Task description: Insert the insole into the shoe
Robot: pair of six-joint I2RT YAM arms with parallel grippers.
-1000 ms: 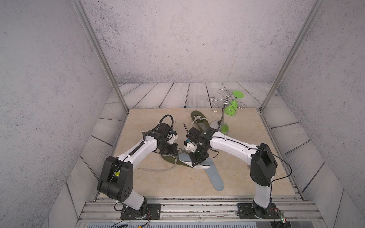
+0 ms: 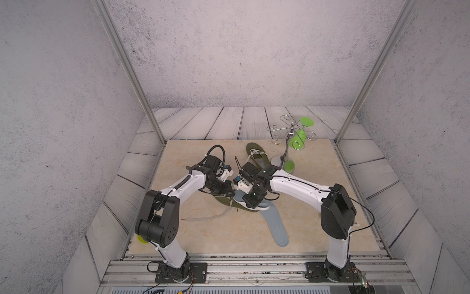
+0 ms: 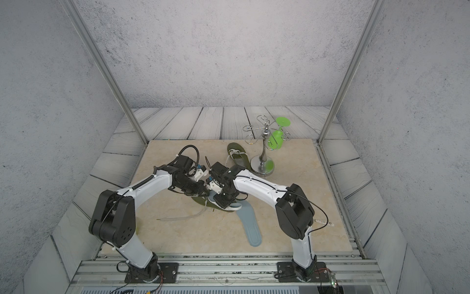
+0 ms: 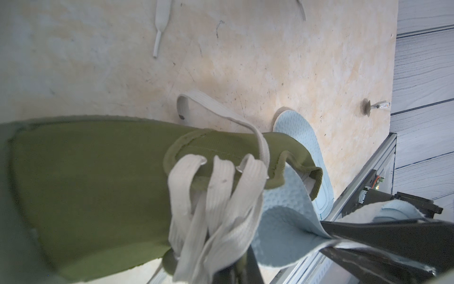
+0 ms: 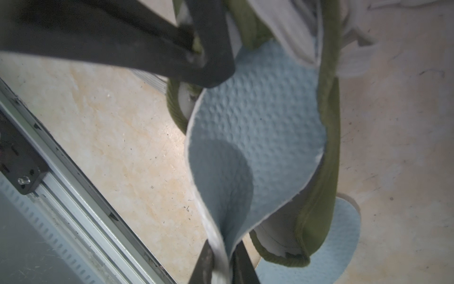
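Observation:
An olive shoe [image 4: 89,194] with loose white laces [image 4: 217,189] lies mid-table. A light blue insole [image 5: 264,118], bent and twisted, has its front part in the shoe's opening. My right gripper is shut on the insole. My left gripper [image 2: 227,191] is at the laces by the opening, its tips mostly hidden under them in the left wrist view; it is shut. A second insole [image 2: 274,227] lies flat beneath, reaching toward the front edge.
Another olive shoe [image 3: 235,149] lies at the back, beside a metal stand [image 3: 263,166] and a green object [image 3: 276,142]. The front left of the table is fairly clear.
Both grippers have moved slightly toward the back together with the shoe and insole; my left gripper has also shifted a little to the right.

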